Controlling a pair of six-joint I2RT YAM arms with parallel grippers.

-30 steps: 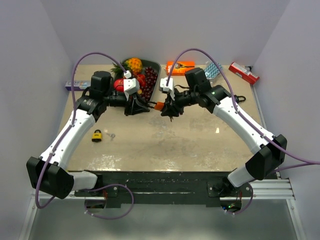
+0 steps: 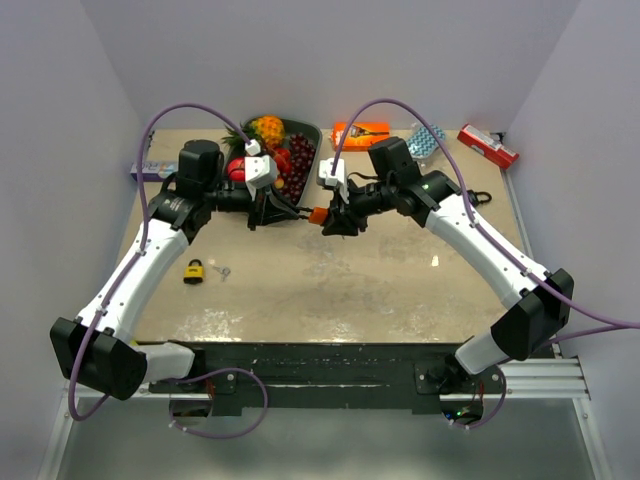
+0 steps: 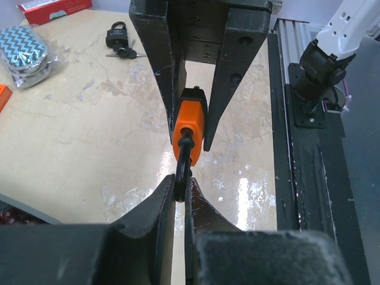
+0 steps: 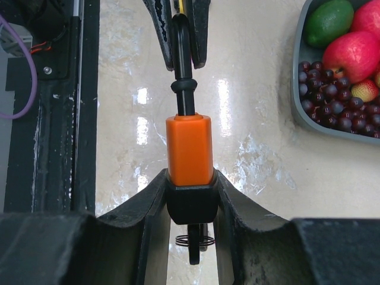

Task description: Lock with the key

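Observation:
An orange-and-black padlock body [image 4: 189,148] is held in mid-air between my two grippers, a long black bar [image 4: 181,47] rising from it. My right gripper is shut on the orange body; a small key ring [image 4: 196,240] hangs below it. My left gripper is shut on the black bar, lined up facing the right one. A black padlock with keys [image 3: 117,38] lies on the table at the right; a yellow padlock [image 2: 194,272] and small keys [image 2: 222,272] lie at the left.
A fruit container [image 4: 297,107], orange box [image 2: 350,142], blue patterned bag [image 3: 21,50] and red box [image 2: 488,147] line the back of the table [image 2: 350,290]. The middle and front surface is clear.
Both arms are almost still; my left arm has shifted very slightly in the top view, and both grippers stay on the orange-and-black piece.

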